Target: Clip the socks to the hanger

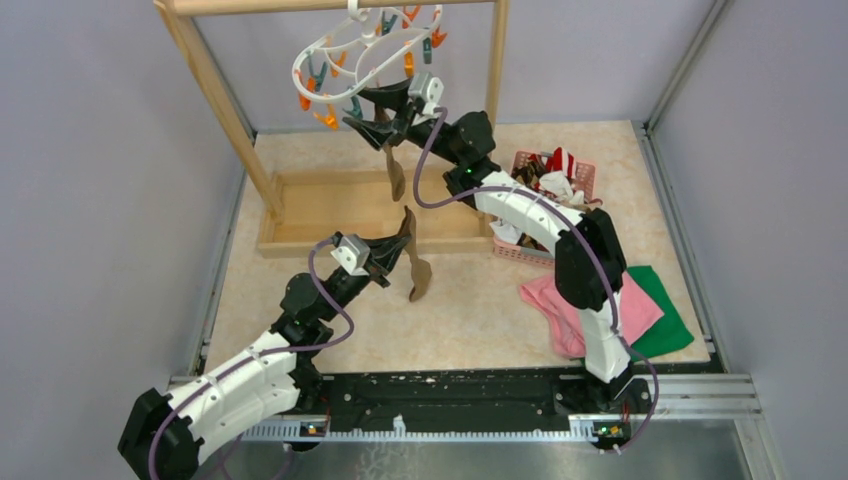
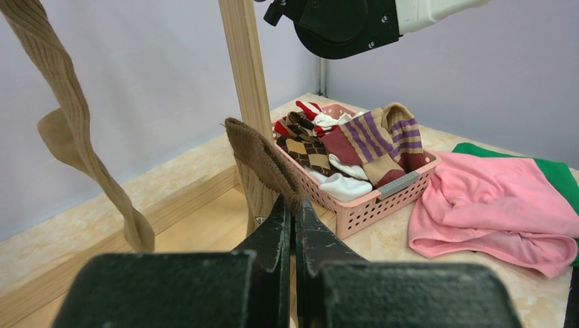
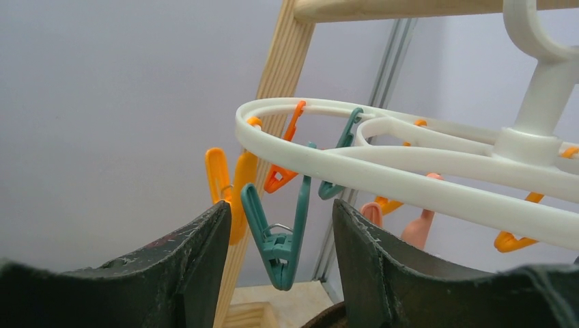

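Note:
My left gripper is shut on the cuff of a brown sock (image 2: 263, 157), which hangs down from its fingertips. In the top view this sock (image 1: 417, 270) dangles over the front edge of the wooden base. A second brown sock (image 2: 75, 102) hangs below the white round hanger (image 1: 300, 70); its upper end is behind my right arm from above. My right gripper stands open, its fingers on either side of a teal clip (image 3: 278, 239) hanging from the hanger's rim, with gaps on both sides. Orange and teal clips line the ring.
A pink basket (image 2: 355, 215) of several socks stands at the right of the wooden frame. Pink cloth (image 2: 478, 198) and green cloth (image 2: 553, 174) lie in front of it. Wooden posts (image 1: 215, 100) flank the hanger. The table's front middle is clear.

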